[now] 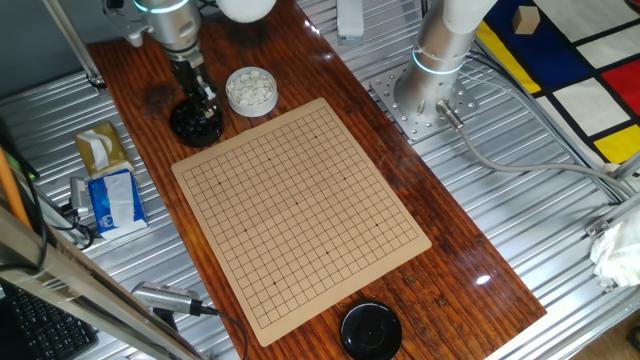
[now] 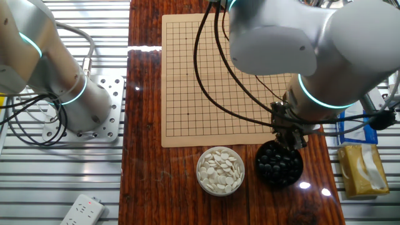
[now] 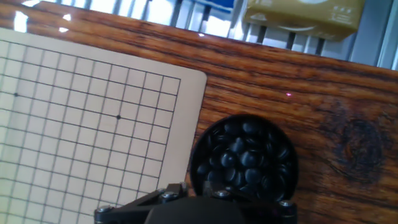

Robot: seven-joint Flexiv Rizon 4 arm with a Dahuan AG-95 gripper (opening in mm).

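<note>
A black bowl [image 1: 183, 137] full of black stones [image 3: 239, 158] sits on the wooden table just off a corner of the gridded board [image 1: 300, 215]. My gripper [image 1: 209, 110] points down above the bowl's edge on the side of the white stones. In the wrist view the gripper's tips [image 3: 196, 188] reach the near left rim of the bowl. A small gap seems to show between them, but how far the fingers stand apart is unclear. I see no stone held. White stones [image 2: 220, 170] fill a white bowl [image 1: 251, 108] beside the black one. The board is bare.
A black round dish or lid [image 1: 370, 330] lies past the board's opposite end. My arm's base [image 1: 425, 95] stands beside the table. Tissue packs [image 1: 117, 200] lie off the table's edge. Cables [image 2: 219, 100] hang from my arm.
</note>
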